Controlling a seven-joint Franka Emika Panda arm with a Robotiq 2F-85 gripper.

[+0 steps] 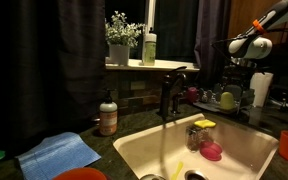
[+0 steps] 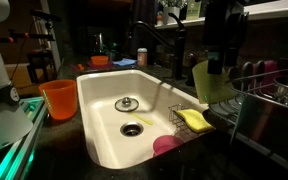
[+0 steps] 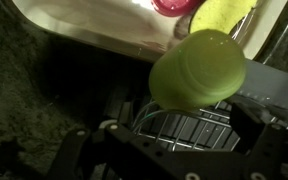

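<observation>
A yellow-green cup fills the middle of the wrist view, over the edge of a wire dish rack. My gripper is open, its dark fingers spread apart near the cup's close side. From exterior view 2, the gripper points down with the cup just below and beside it. Whether a finger touches the cup cannot be told. Exterior view 1 shows the cup at the rack, under the arm; the fingertips are too dark to make out there.
The white sink lies beside the rack, with a yellow sponge on its rim and a pink dish inside. An orange container stands on the sink's other side. Dishes crowd the rack; the faucet rises behind the sink.
</observation>
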